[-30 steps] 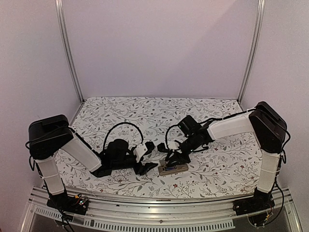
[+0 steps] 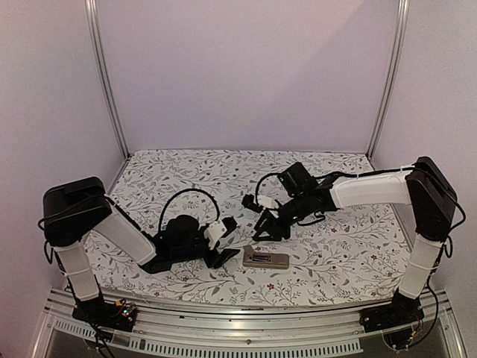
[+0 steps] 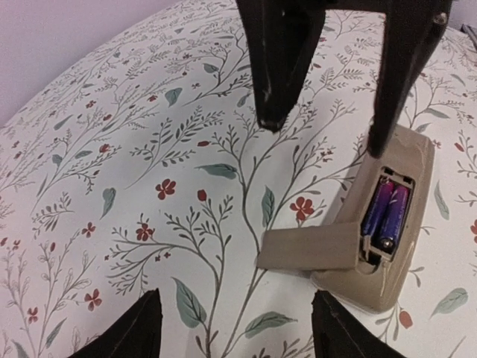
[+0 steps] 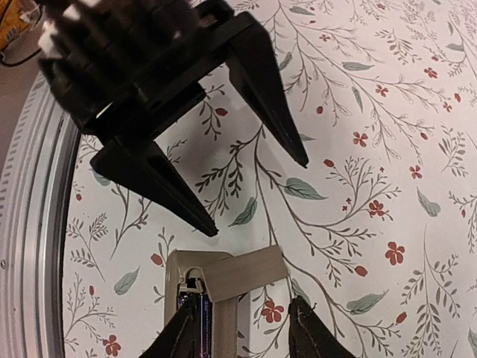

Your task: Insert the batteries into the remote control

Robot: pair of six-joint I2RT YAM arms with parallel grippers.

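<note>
The beige remote [image 2: 274,259] lies near the front middle with its compartment uncovered. Two purple batteries [image 3: 390,214] sit in it, as the left wrist view shows. The beige cover flap [image 3: 305,247] sticks out to the side at the compartment's end. My left gripper [image 2: 223,256] is just left of the remote, fingers apart with nothing between them. My right gripper [image 2: 267,231] hangs above and behind the remote, fingers apart and empty; in the right wrist view one fingertip shows over the remote's compartment, the other over the tabletop to its right.
The patterned tabletop [image 2: 179,164] is clear behind the arms and around the remote. A metal rail [image 2: 238,335] runs along the front edge.
My right gripper has risen and moved back from the remote, leaving the compartment and batteries visible from the top. My left gripper has barely moved.
</note>
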